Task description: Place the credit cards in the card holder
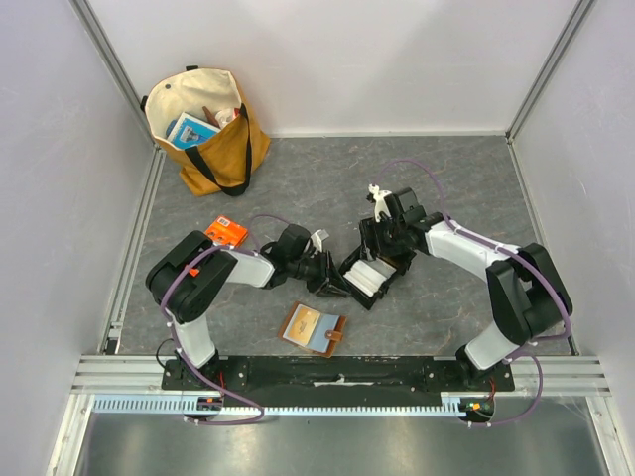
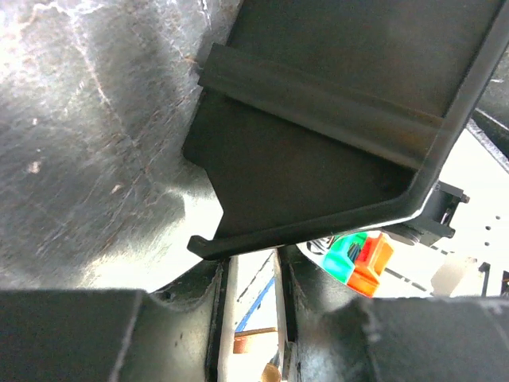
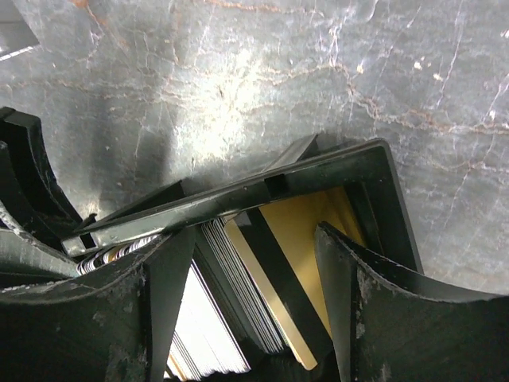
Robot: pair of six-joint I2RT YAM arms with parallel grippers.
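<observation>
A black card holder (image 1: 353,299) with a block of white cards (image 1: 363,277) stands tilted between my two arms. In the right wrist view, thin card edges (image 3: 227,255) and a yellow card block (image 3: 290,239) with a black band sit inside its rim (image 3: 334,169). My right gripper is part open over them, its fingers apart on either side; whether they touch the cards cannot be told. At the holder's lower left is my left gripper, part open with a narrow gap, its tips close against the black wall (image 2: 318,179).
A brown-edged open case (image 1: 335,337) with tan and blue-grey panels lies near the front edge. An orange packet (image 1: 226,231) is on the left. The yellow-brown bag (image 1: 253,144) stands at the back left. Much of the grey tabletop (image 1: 327,183) behind is free.
</observation>
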